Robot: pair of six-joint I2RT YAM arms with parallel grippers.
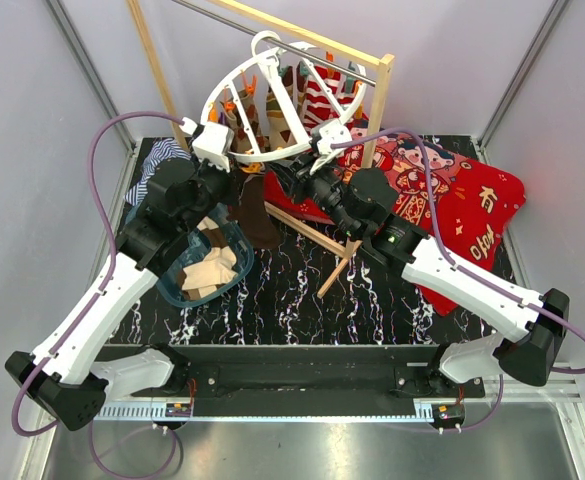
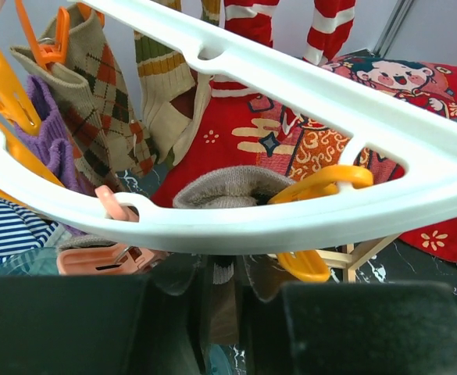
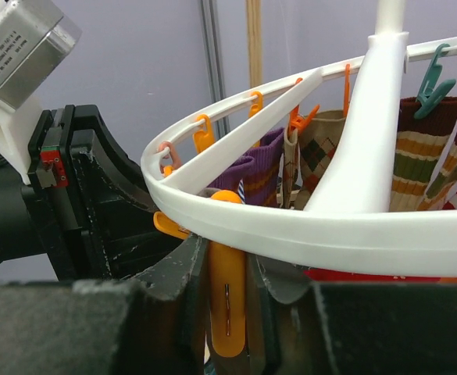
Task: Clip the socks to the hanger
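Note:
A brown sock (image 1: pixel 256 219) hangs under the front rim of the white hanger (image 1: pixel 262 157). Behind that rim, the sock's grey-brown cuff (image 2: pixel 232 186) shows in the left wrist view. My left gripper is just below the rim with sock fabric between its close-set fingers; whether it grips the cloth is unclear. In the right wrist view, my right gripper is shut on a yellow-orange clip (image 3: pixel 228 301) hanging from the rim. Another yellow-orange clip reaches the cuff's right edge.
A pink clip (image 2: pixel 95 259) hangs left of the sock. Other socks, including an argyle one (image 2: pixel 107 98) and a purple one (image 2: pixel 52 144), hang farther round the ring. A blue basket (image 1: pixel 240 262) stands below, and red cushions (image 1: pixel 462 205) lie to the right.

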